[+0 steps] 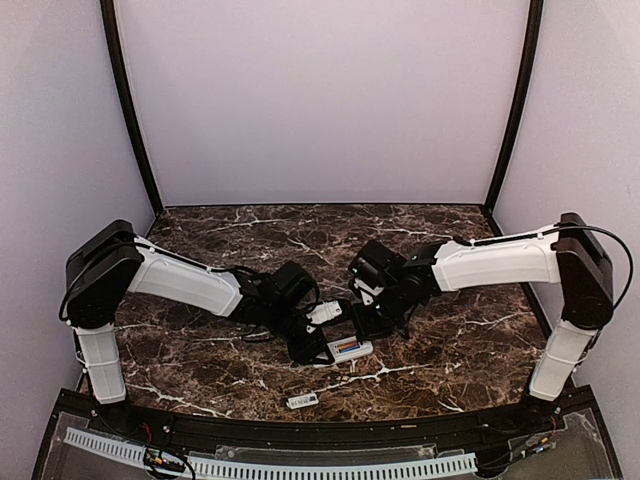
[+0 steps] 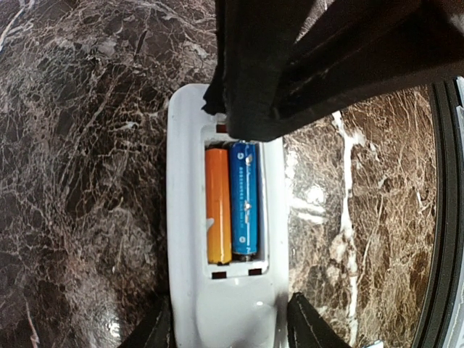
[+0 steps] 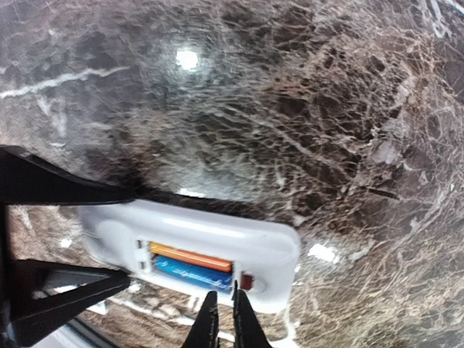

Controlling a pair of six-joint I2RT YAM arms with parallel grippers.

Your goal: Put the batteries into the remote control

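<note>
The white remote control (image 2: 190, 217) lies with its battery compartment facing up. An orange battery (image 2: 217, 210) and a blue battery (image 2: 244, 206) lie side by side in the compartment, both lengthwise. My left gripper is shut on the remote's near end, one finger on each side. Over the remote's other end, my right gripper has its fingertips slightly apart, with nothing seen between them. In the left wrist view its dark finger (image 2: 250, 87) covers part of the remote's far end. Whether it touches the remote is unclear.
A small white piece with dark markings (image 1: 302, 400) rests near the table's front edge, apart from both arms. Brown marble tabletop (image 1: 440, 375) is bare around the remote. Both grippers stand close together above it.
</note>
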